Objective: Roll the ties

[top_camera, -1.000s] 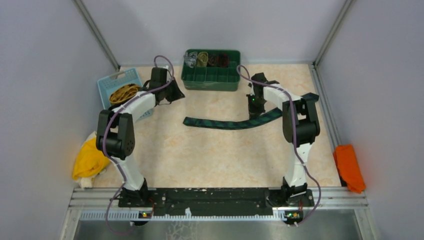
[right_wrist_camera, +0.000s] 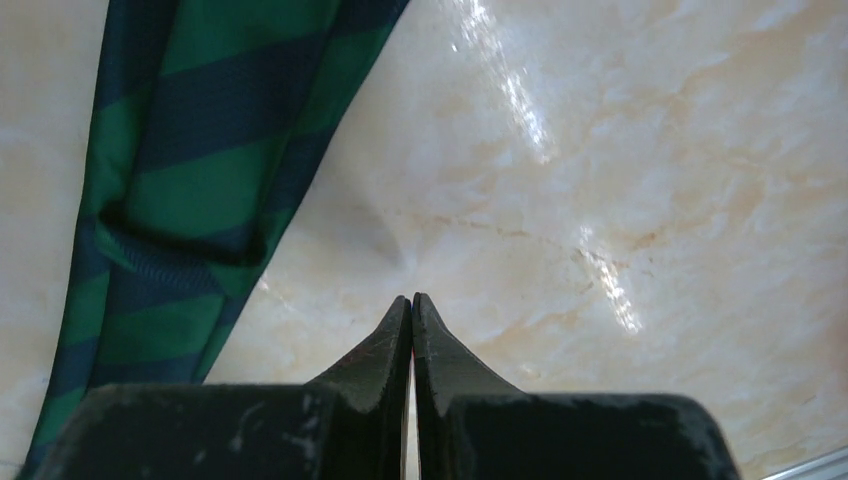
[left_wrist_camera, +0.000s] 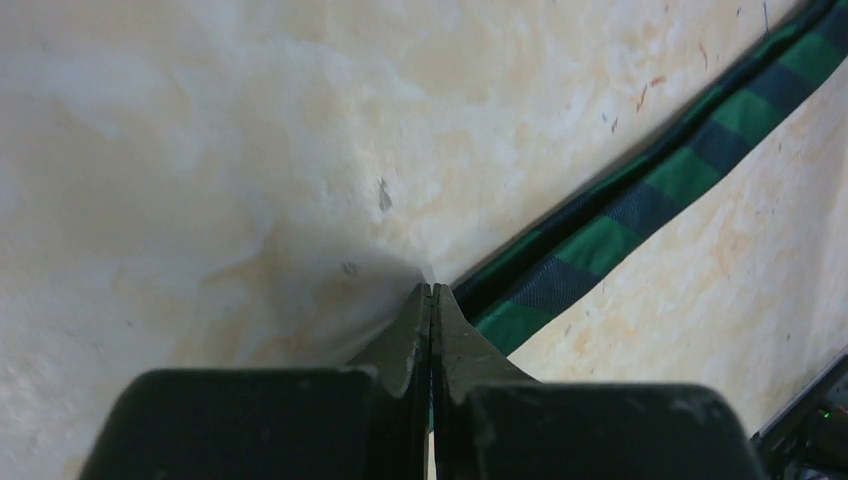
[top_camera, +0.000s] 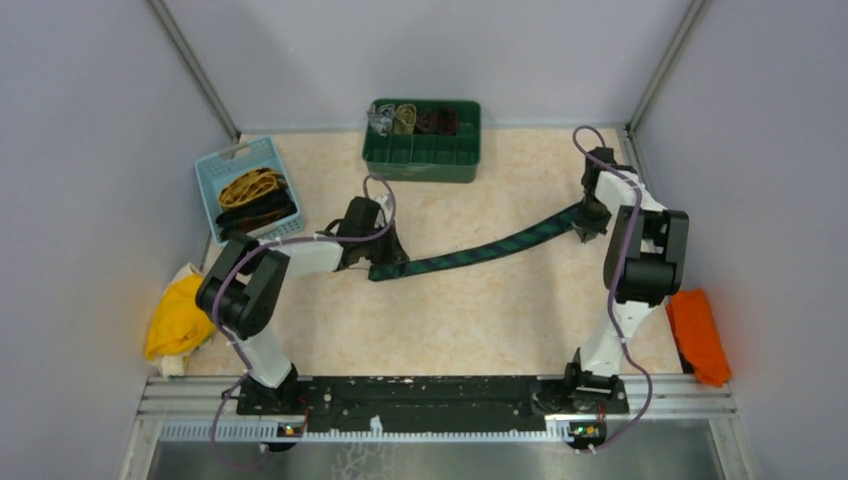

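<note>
A green and navy striped tie (top_camera: pixel 470 254) lies stretched diagonally across the table. My left gripper is shut at the tie's near-left end, over its edge; whether fabric is pinched cannot be seen clearly. The tie (left_wrist_camera: pixel 690 170) runs off to the upper right, its long edge folded. My right gripper is shut at the far right end, its tips over bare table beside the tie (right_wrist_camera: pixel 210 120), which has a small fold in it.
A green compartment box (top_camera: pixel 420 170) with rolled ties stands at the back. A blue basket (top_camera: pixel 215 180) of ties is at left. Yellow cloth (top_camera: pixel 182 320) and orange cloth (top_camera: pixel 698 335) lie at the sides. The front table area is clear.
My left gripper moved down onto the tie's left end, which now lies nearer the front. My right gripper moved right to the other end, and the tie now slants more.
</note>
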